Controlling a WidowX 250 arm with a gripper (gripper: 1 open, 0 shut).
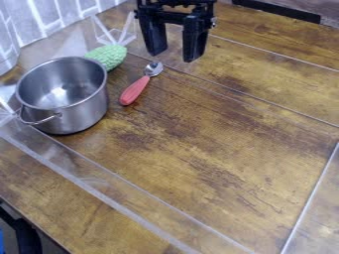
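Observation:
My black gripper (pixel 175 42) hangs at the top centre, its two fingers apart and pointing down, with nothing seen between them. Below and left of it a spoon with a red handle (pixel 135 89) lies on the wooden table (pixel 225 149). A steel pot (pixel 65 99) stands at the left, and behind it lies a green corn-like object (pixel 106 58).
The table's middle and right are clear. Clear plastic sheeting or edging runs along the left side, and a dark object (pixel 16 233) shows at the bottom left corner.

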